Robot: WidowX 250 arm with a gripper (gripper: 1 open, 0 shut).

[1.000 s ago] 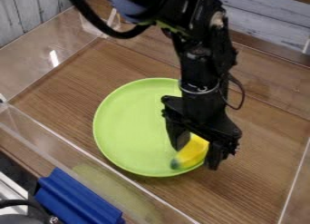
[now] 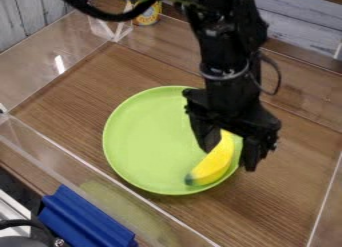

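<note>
A green plate (image 2: 147,141) sits on the wooden table, with a yellow banana-like object (image 2: 207,168) lying on its right side. My black gripper (image 2: 227,136) hangs over the plate's right part, just above the yellow object and partly hiding its upper end. The gripper stands open; whether its fingers touch the object cannot be told.
A clear low wall runs along the front left, with blue blocks (image 2: 80,216) outside it. A yellow can (image 2: 144,11) stands at the back. The table is free left and right of the plate.
My gripper has risen and shifted slightly, uncovering more of the yellow object on the plate.
</note>
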